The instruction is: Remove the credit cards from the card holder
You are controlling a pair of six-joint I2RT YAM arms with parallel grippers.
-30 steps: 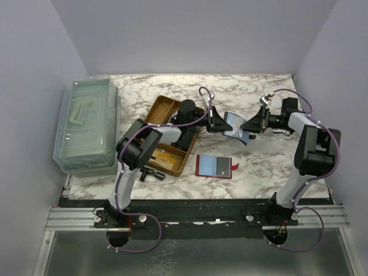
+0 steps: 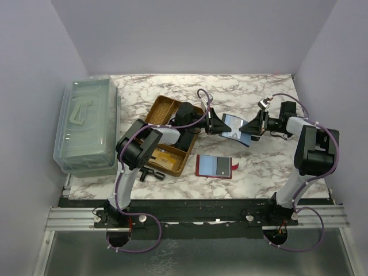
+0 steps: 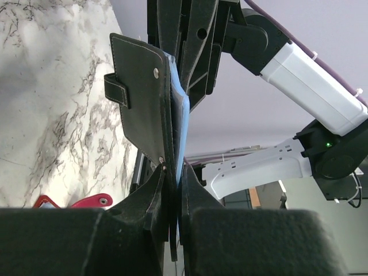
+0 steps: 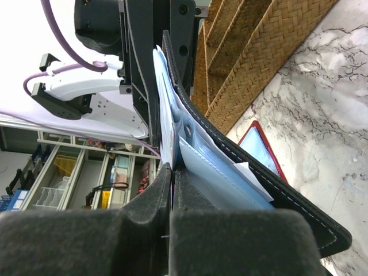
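Observation:
The card holder (image 2: 234, 127), black leather with pale blue plastic sleeves, is held up between my two grippers above the table. My left gripper (image 2: 218, 127) is at its left end; in the left wrist view the black cover (image 3: 138, 98) stands upright between the fingers. My right gripper (image 2: 254, 127) is at the other end; in the right wrist view its fingers are shut on the sleeves (image 4: 213, 172), with a white edge showing among them. Below lies a red-edged case (image 2: 213, 165) with blue and dark grey panels.
A woven divided basket (image 2: 190, 155) stands left of centre under my left arm, a large green translucent box (image 2: 86, 126) at the far left, and black cylindrical objects (image 2: 158, 175) near the front edge. The back and right of the marble table (image 2: 253, 86) are clear.
My right gripper has shifted very slightly in the top view, and the holder with it looks a little more spread. The left arm is nearly still.

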